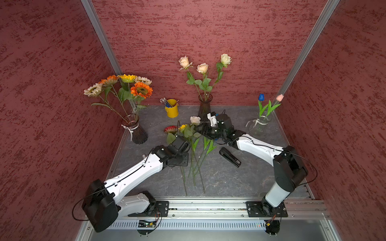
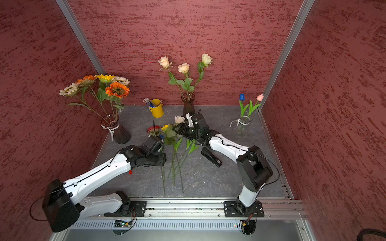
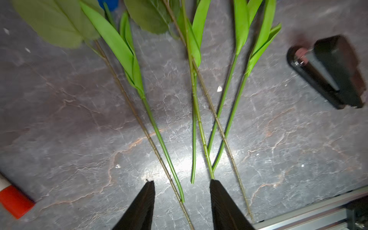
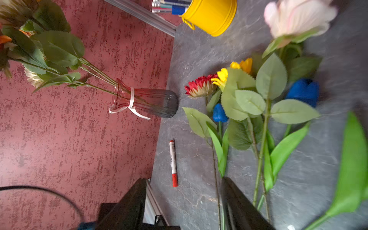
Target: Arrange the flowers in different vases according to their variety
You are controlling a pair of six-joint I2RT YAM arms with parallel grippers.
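A pale pink-white rose lies at the head of a loose bunch of flowers on the table. Beside it are a red bloom, yellow petals and blue tulips. My left gripper is open above the stems' lower ends, gripping none. My right gripper is also open and empty, near the flower heads. Sunflower-like blooms fill the dark left vase. Pale roses stand in the middle vase. A blue and a pink tulip stand in the clear right vase.
A yellow bucket of pens stands at the back. The black stapler lies right of the stems, and a red-tipped marker lies to their left. Bare tabletop shows at the front right.
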